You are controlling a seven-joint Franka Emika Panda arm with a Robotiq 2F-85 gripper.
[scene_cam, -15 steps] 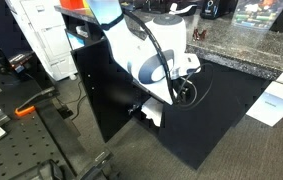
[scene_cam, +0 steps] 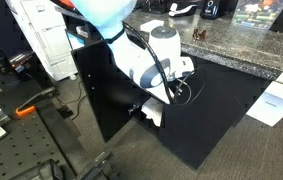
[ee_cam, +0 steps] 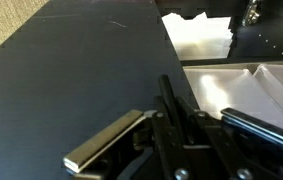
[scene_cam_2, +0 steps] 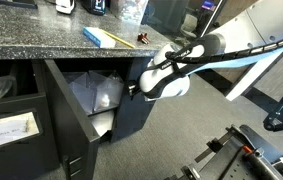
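A dark cabinet door (scene_cam: 203, 115) stands swung out below the counter, also visible in exterior view 2 as the right-hand dark panel (scene_cam_2: 133, 115). At that door's edge is my gripper, its narrow fingertips close together with the door's black bar handle between them. In the wrist view the door's flat face (ee_cam: 71, 90) fills the left side. From exterior view 2 the gripper (scene_cam_2: 135, 91) appears by the upper part of the door. The arm hides most of the contact in exterior view 1.
A second dark door (scene_cam_2: 73, 110) stands open opposite. Inside the cabinet between them are clear plastic bins (scene_cam_2: 109, 92) and a white item (scene_cam: 153, 110). The stone counter (scene_cam_2: 41, 42) overhangs above. Open floor (scene_cam_2: 196, 110) lies to the right of the doors.
Over the last second the arm's wrist has shifted slightly down and left in exterior view 1. Both doors look about where they were.
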